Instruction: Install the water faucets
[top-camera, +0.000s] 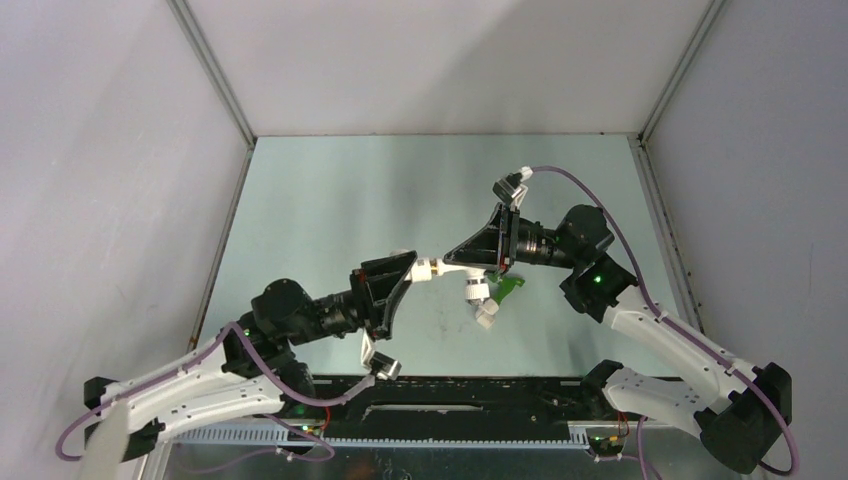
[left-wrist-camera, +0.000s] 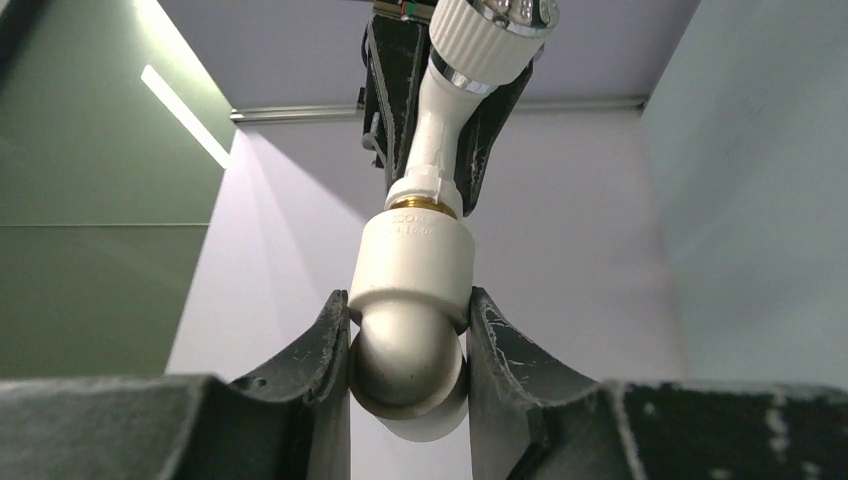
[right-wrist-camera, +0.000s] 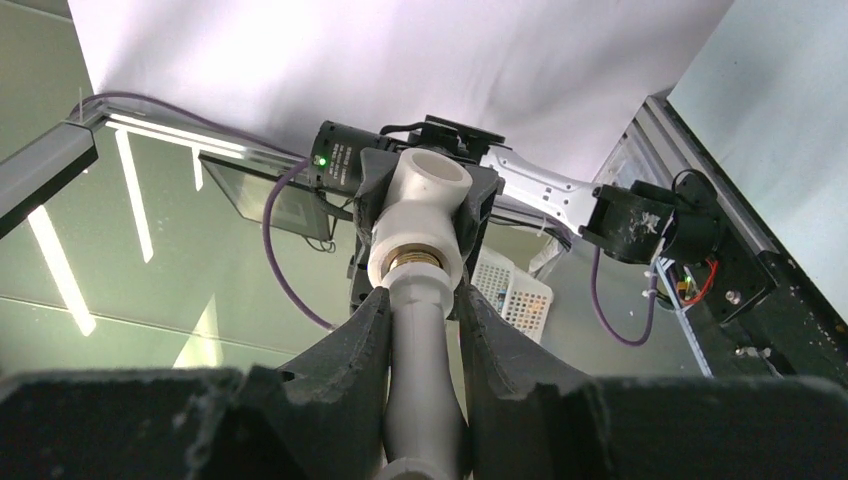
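A white elbow fitting (left-wrist-camera: 412, 262) is clamped between the fingers of my left gripper (top-camera: 408, 268). Its collar meets the end of a white faucet (left-wrist-camera: 437, 135), and a ring of brass thread shows at the joint. The faucet's slim pipe (right-wrist-camera: 417, 350) lies between the fingers of my right gripper (top-camera: 447, 262). Those fingers stand slightly apart, close around the pipe, with a narrow gap along one side. Below the right gripper, in the top view, hangs the faucet's ribbed white end (top-camera: 477, 290). The left fingertips partly hide the elbow.
On the table below lie a white piece (top-camera: 487, 313) and a green part (top-camera: 509, 287), both partly covered from above. The pale tabletop (top-camera: 330, 190) is bare toward the back and sides. Light walls enclose it on three sides.
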